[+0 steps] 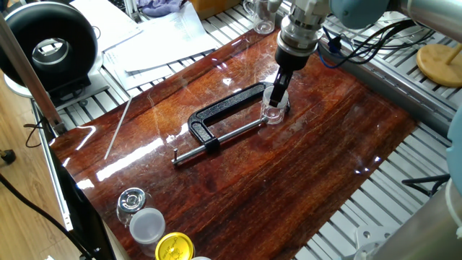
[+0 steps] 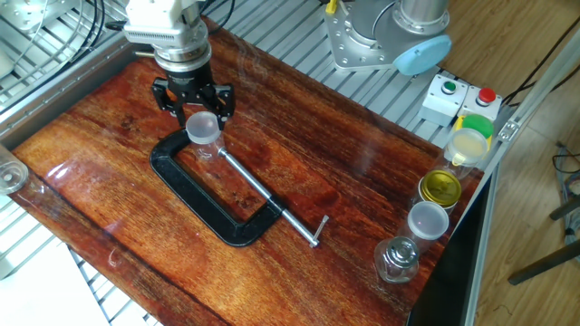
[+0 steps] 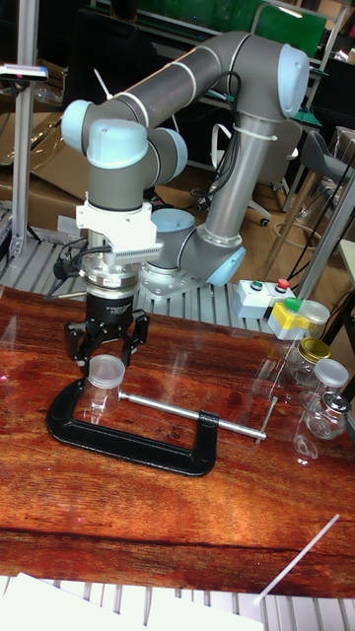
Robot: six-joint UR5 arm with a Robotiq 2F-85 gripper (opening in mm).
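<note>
A clear jar with a frosted white lid (image 2: 203,127) stands upright by the end of the screw of a black C-clamp (image 2: 195,197), which lies flat on the glossy brown wood tabletop. My gripper (image 3: 106,361) points down at the jar, its fingers spread apart to either side of the lid in the second and third exterior views. From the side, in the first exterior view, the dark fingers (image 1: 279,88) overlap the lid. Whether either finger touches the jar cannot be made out.
Several lidded jars, including one with a gold lid (image 2: 441,188), are grouped near one table edge. Beyond them is a button box (image 2: 444,98). A glass mug (image 1: 263,16) stands at the far edge. The tabletop (image 1: 303,173) between clamp and robot base is clear.
</note>
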